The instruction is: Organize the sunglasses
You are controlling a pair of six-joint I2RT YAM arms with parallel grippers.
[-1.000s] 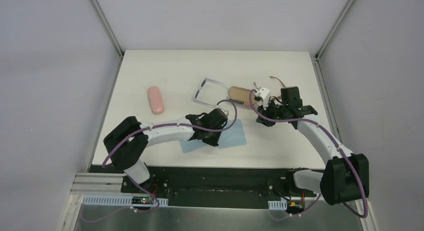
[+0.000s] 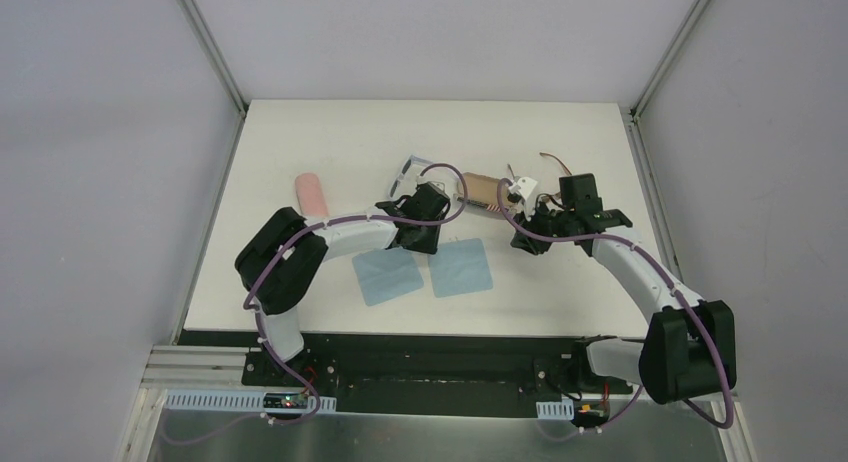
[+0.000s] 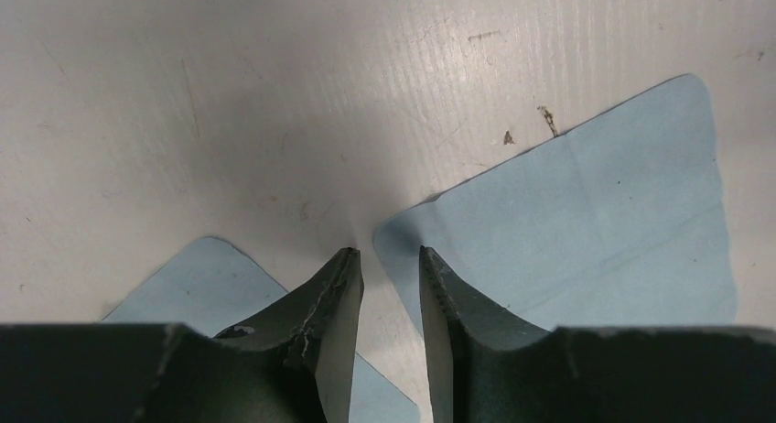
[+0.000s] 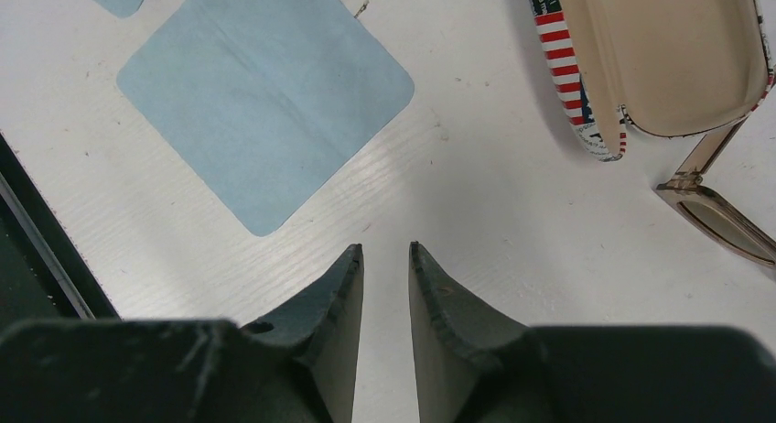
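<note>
My left gripper (image 2: 424,244) hangs over the table just behind two blue cloths (image 2: 461,272) (image 2: 387,276); its fingers (image 3: 323,304) are part open over bare table and cloth corners, the right cloth's corner between them. My right gripper stands open and empty right of the cloths. Brown-framed sunglasses (image 4: 718,217) lie beside an open flag-patterned case (image 4: 567,70) in the right wrist view. In the top view, pale-framed glasses (image 2: 400,177) lie behind my left gripper, partly hidden.
A pink case (image 2: 309,194) lies at the left. The back of the white table (image 2: 350,132) is clear, as is its front right.
My left arm has moved from over the cloths toward the back of the table, now covering part of the pale glasses. The right arm has hardly moved.
</note>
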